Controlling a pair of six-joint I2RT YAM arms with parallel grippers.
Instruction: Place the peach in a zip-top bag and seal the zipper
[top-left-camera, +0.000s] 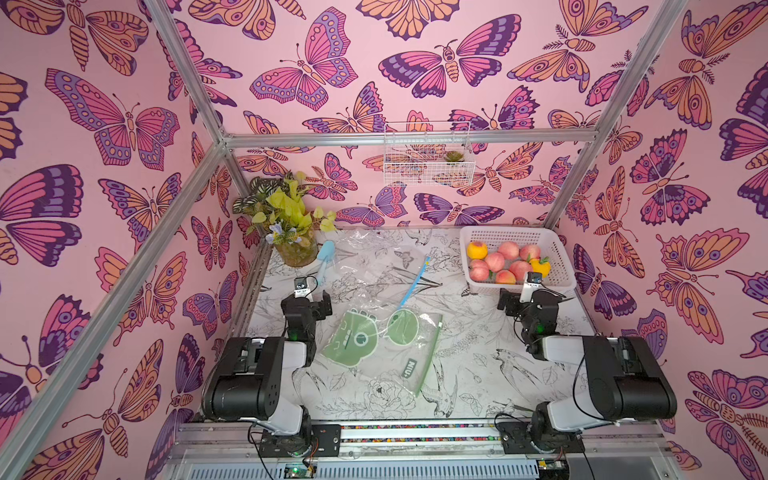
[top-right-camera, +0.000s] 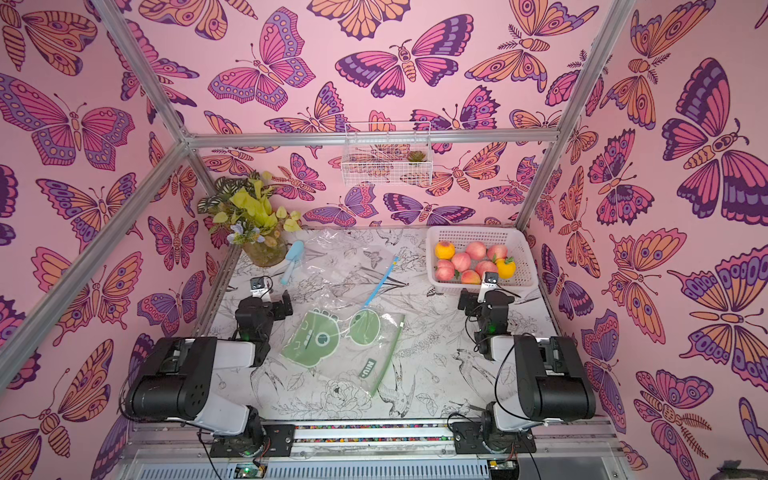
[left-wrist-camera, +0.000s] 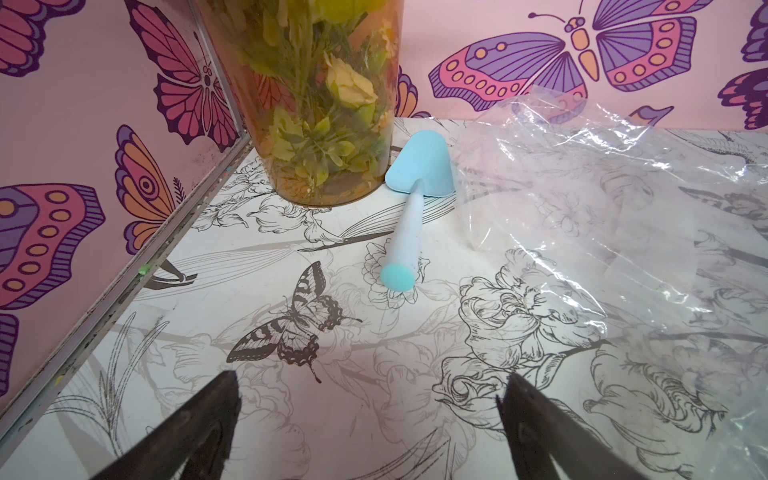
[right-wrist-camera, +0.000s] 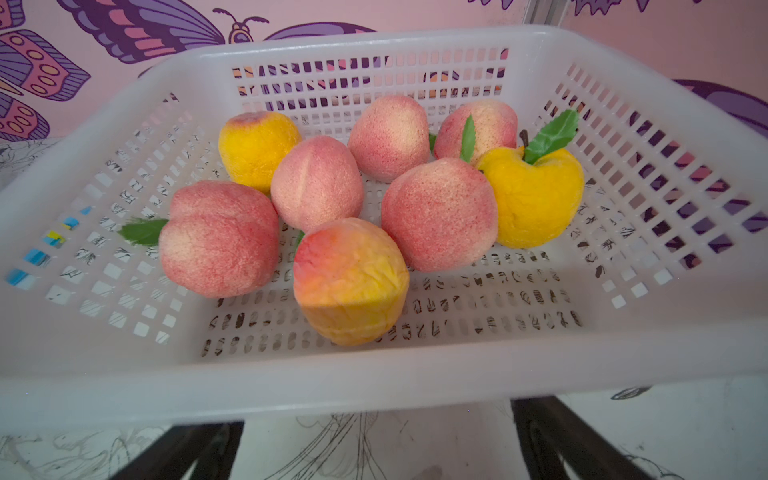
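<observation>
Several pink peaches, among them a round one (right-wrist-camera: 439, 214), lie in a white perforated basket (right-wrist-camera: 376, 384) at the back right of the table. A red-and-yellow peach (right-wrist-camera: 350, 281) sits nearest its front wall. My right gripper is open just in front of the basket, apart from the fruit. Flat on the middle of the table rests a clear zip bag (top-left-camera: 384, 352) with green print and a green zipper strip (top-left-camera: 432, 352) on its right side; no fruit shows in it. Left of the bag, my left gripper stands open over bare table, nothing between its fingers.
Crumpled clear plastic (left-wrist-camera: 592, 208) lies behind the zip bag. A blue scoop (left-wrist-camera: 408, 224) rests beside a flower vase (left-wrist-camera: 328, 120) at the back left. The thin blue zipper strip of the crumpled plastic lies mid-table. The front right of the table is free.
</observation>
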